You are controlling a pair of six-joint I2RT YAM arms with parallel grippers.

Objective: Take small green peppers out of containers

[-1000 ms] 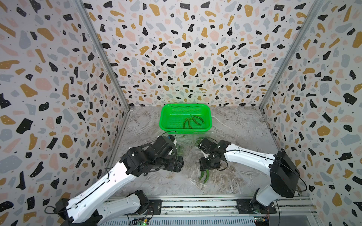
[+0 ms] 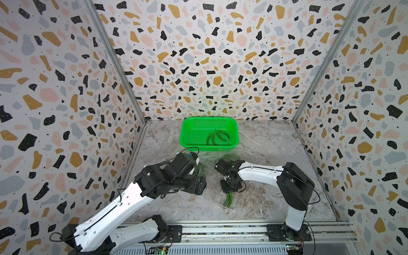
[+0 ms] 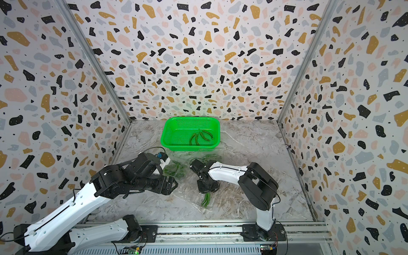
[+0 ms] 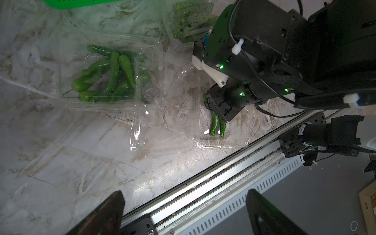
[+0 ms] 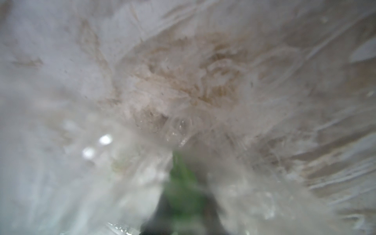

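Note:
Two slim green peppers (image 4: pixel 214 126) lie in a clear plastic container (image 4: pixel 242 135) near the front rail, partly covered by my right arm. Down at them, my right gripper is shut on a green pepper (image 5: pixel 184 188), blurred between dark fingers in its wrist view. Whether it grips one pepper or both, I cannot tell. My left gripper is spread wide and empty, its blurred fingers (image 4: pixel 107 213) above the table front. Another clear container (image 4: pixel 60 78) holds several peppers (image 4: pixel 113 72). A third container (image 4: pixel 192 35) with green contents sits farther back.
A green basket (image 2: pixel 187 121) at the back holds several peppers (image 2: pixel 217 136). An empty clear lid (image 4: pixel 162 141) lies between two of the containers. Both arms stand close together over the middle; the table is bare at back right.
Over the last second my right arm has shifted left with its gripper. The peppers' visible ends have shifted slightly and drawn together. My left arm shows only a slight shift.

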